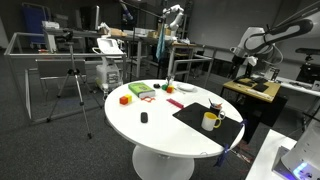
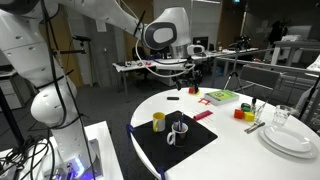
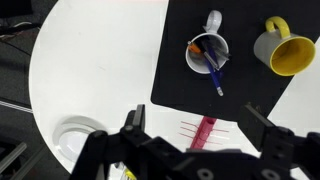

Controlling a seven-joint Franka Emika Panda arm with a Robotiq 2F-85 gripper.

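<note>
High above the round white table (image 1: 140,122) hangs my gripper, open, its dark fingers wide apart with nothing between them. A white mug (image 3: 208,50) holding pens stands on the black mat (image 3: 178,85). Beside it, also on the mat, is a yellow mug (image 3: 287,50), grey outside in the wrist view. In that view both mugs lie beyond the fingertips. A red object with thin prongs (image 3: 203,132) lies at the mat's edge, partly hidden by the gripper. Exterior view 2 shows the gripper (image 2: 197,76) well above the mugs.
Green packaging (image 2: 222,96), small coloured blocks (image 1: 125,100) and a black item (image 1: 144,117) occupy the table. White plates (image 2: 286,143) sit near one edge. Bare tabletop (image 1: 160,139) shows beside the mat.
</note>
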